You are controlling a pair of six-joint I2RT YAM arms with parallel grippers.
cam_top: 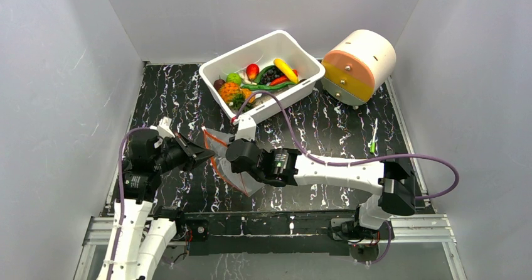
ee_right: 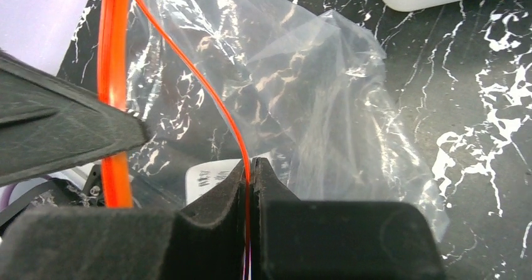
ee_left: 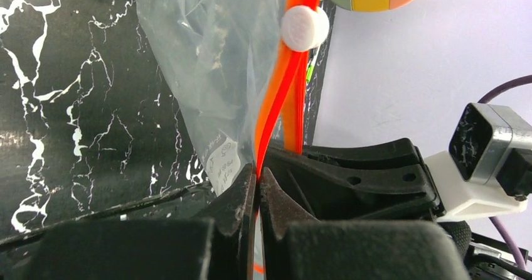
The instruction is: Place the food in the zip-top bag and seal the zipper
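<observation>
The clear zip top bag point(cam_top: 248, 183) lies near the table's front with its orange-edged mouth toward the left arm. My left gripper is shut on one orange edge, which runs up between its fingertips. My right gripper also pinches a thin orange edge, with the see-through bag spread beyond it. In the left wrist view the two orange strips of the bag point(ee_left: 213, 60) stand a little apart, and a white slider point(ee_left: 303, 29) sits near the far end. Play food, such as a pineapple point(cam_top: 231, 93) and a yellow vegetable point(cam_top: 286, 70), lies in the white bin.
The white bin point(cam_top: 305, 96) stands behind the bag. A striped round container point(cam_top: 361, 63) sits at the back right, with a green-tipped pen-like item point(cam_top: 373, 143) in front of it. The table is clear at the far left.
</observation>
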